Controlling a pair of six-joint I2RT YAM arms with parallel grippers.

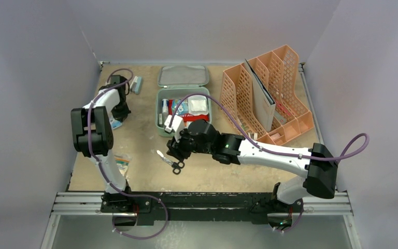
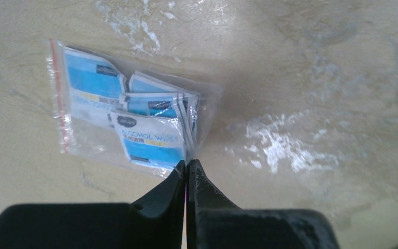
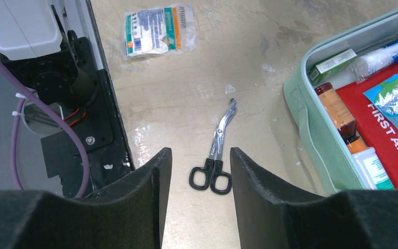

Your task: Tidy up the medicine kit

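Observation:
A bag of alcohol wipes [image 2: 150, 137] lies on the table at left. My left gripper is shut, its tips at the bag's lower edge; whether any plastic is between them is unclear. My right gripper is open above the table, with scissors [image 3: 216, 146] visible below its fingers. The green first-aid case [image 3: 303, 115] is open, holding a red pouch, bottles, boxes and packets. Another clear bag of packets [image 3: 158, 32] lies near the front left.
A peach organizer [image 1: 304, 121] with folders stands at the right. Small boxes [image 1: 137, 85] lie at the back left. Bare table surrounds the scissors.

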